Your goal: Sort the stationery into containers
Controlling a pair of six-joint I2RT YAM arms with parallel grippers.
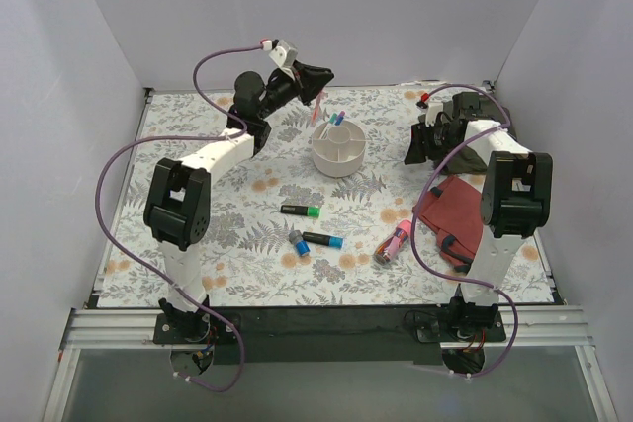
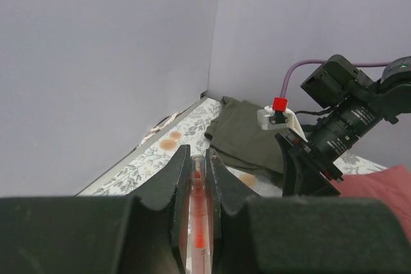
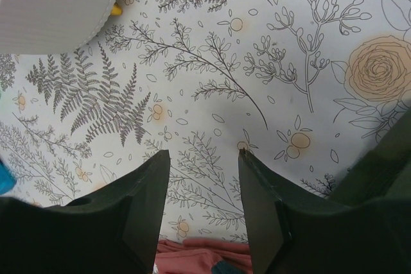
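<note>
A clear pen with a red-orange core (image 2: pixel 200 222) stands upright between the fingers of my left gripper, which is shut on it. In the top view this gripper is beyond the white round divided container (image 1: pixel 321 162), at its far left, and the pen (image 1: pixel 316 111) hangs near the rim. A slim white pen with a blue and purple end (image 1: pixel 337 119) leans in the container. My right gripper stands part open over bare patterned cloth, nothing between its fingers. Nearer the front lie a green-capped marker (image 1: pixel 300 211), a blue-capped marker (image 1: pixel 322 240) and a blue glue stick (image 1: pixel 299 243).
A pink-ended clear item (image 1: pixel 393 242) lies at front centre-right. The red pouch (image 1: pixel 457 207) and dark green cloth or bag (image 1: pixel 482 149) fill the right side, by the right arm. The left of the patterned cloth is clear.
</note>
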